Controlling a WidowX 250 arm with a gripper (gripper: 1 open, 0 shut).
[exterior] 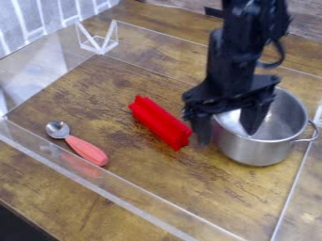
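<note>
My black gripper [229,119] hangs open, somewhat blurred, at the left rim of a steel pot [261,143] on the right of the camera view, nothing seen held in it. It hides part of the pot. A red block [161,123] lies on the wooden table just left of the pot. A spoon with a pink handle [85,149] lies further left.
Clear plastic walls [151,200] border the workspace. A small clear plastic V-shaped piece [98,38] sits at the back left. The table [88,94] is bare behind the spoon.
</note>
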